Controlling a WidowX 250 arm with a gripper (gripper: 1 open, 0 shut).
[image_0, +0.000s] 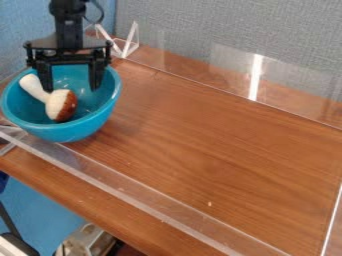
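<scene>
A blue bowl (88, 120) sits at the left end of the wooden table. In it lies a toy mushroom (56, 101) with a white stem and brown cap, tilted on its side. My black gripper (70, 78) is open, its fingers reaching down into the back of the bowl, straddling the upper part of the mushroom's area; whether they touch it I cannot tell.
The wooden table (214, 160) is bare to the right, with clear low walls along its edges. A grey padded wall stands behind. A clear acrylic bracket (120, 40) is at the back left corner.
</scene>
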